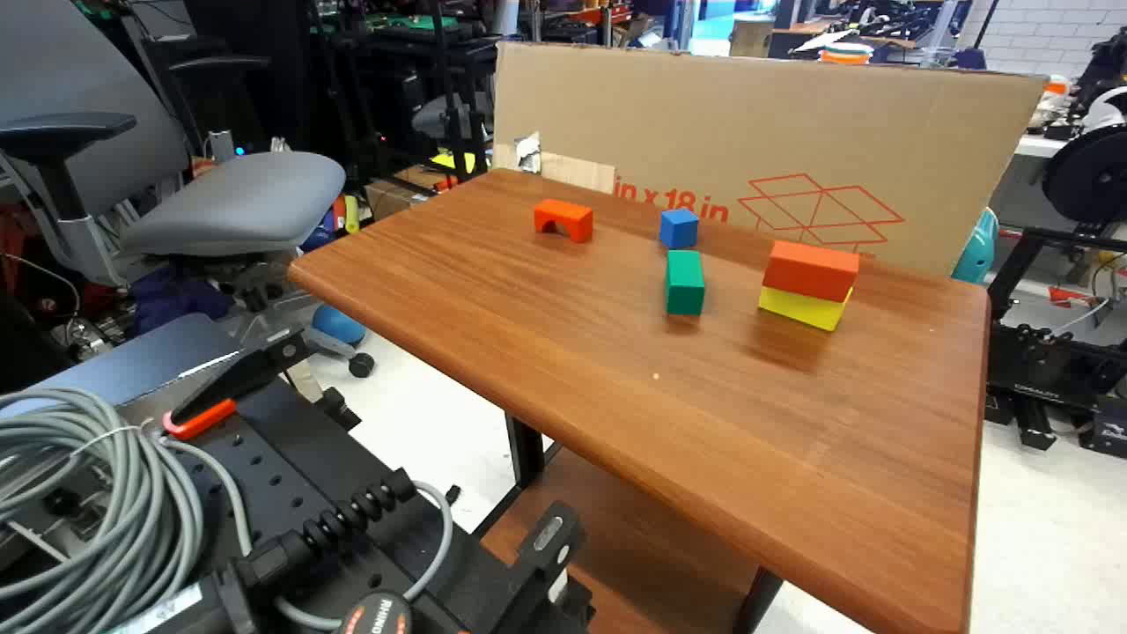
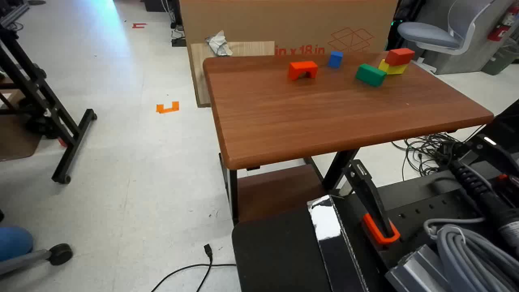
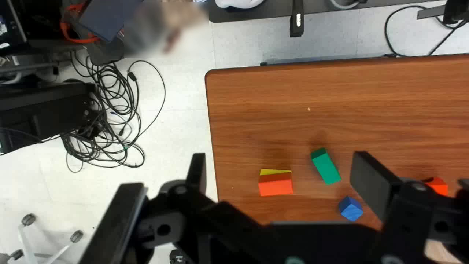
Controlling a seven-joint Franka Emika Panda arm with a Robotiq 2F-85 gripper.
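Note:
Seen only in the wrist view, my gripper is open high above the table, its two black fingers wide apart and nothing held. Below it, an orange-red block (image 1: 811, 270) rests on a yellow block (image 1: 799, 307). A green block (image 1: 684, 283) lies beside this stack, apart from it in exterior view 1. Behind the green one is a small blue cube (image 1: 679, 228). Farther off stands an orange arch block (image 1: 563, 218), its opening downward; in the wrist view the right finger partly hides this arch (image 3: 437, 186).
The wooden tabletop (image 1: 592, 349) has wide clear room toward its front. A cardboard panel (image 1: 687, 116) rises along the back edge. Clamps, including an orange-handled one (image 2: 379, 228), and coiled cable (image 1: 116, 507) sit on the black base near the table.

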